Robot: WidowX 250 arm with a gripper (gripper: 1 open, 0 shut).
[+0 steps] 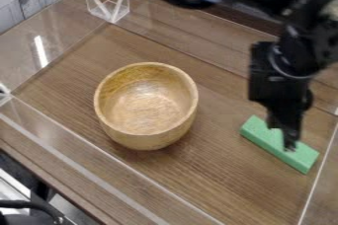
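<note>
A green rectangular block [288, 152] lies on the wooden tabletop at the right. The black gripper [283, 120] hangs just above its middle, blurred, with nothing visible between its fingers; it looks shut. A wooden bowl [145, 106] sits left of centre, empty.
The wooden table [79, 81] is mostly clear around the bowl and to its left. A clear plastic object [109, 4] stands at the back left. The table's left edge drops to a dark area at the lower left.
</note>
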